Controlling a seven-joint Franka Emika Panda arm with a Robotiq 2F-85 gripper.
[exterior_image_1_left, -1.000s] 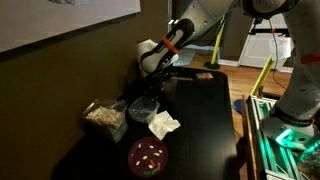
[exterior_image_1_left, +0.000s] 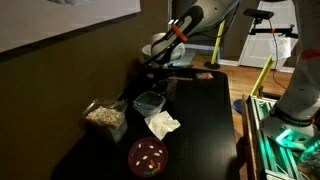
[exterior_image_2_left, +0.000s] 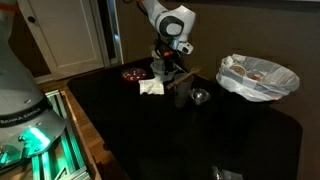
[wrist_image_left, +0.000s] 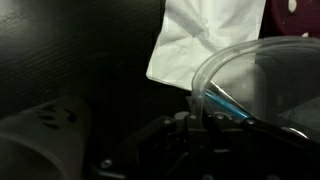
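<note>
A clear plastic container (wrist_image_left: 265, 75) fills the right of the wrist view, its rim running down to the dark fingers. My gripper looks shut on its edge; the exact contact is hard to see. Something bluish and thin shows near the fingers, by the container wall, too unclear to name. In exterior view 1 the clear container (exterior_image_1_left: 149, 103) is just below the gripper (exterior_image_1_left: 153, 84), behind the white napkin. From the other side, the container (exterior_image_2_left: 160, 70) appears between the napkin and the arm.
The white napkin (exterior_image_1_left: 162, 124) lies beside a dark red plate (exterior_image_1_left: 148, 158) with small pieces on it. A filled basket (exterior_image_1_left: 105, 117) stands against the wall. A cup (exterior_image_2_left: 182, 93) holds a wooden utensil, near a metal bowl (exterior_image_2_left: 200, 97). The table's front stretch is clear.
The arm has shifted slightly to the right in exterior view 1. The clear container has moved a little right and up with it. Napkin, plate and basket are unmoved.
</note>
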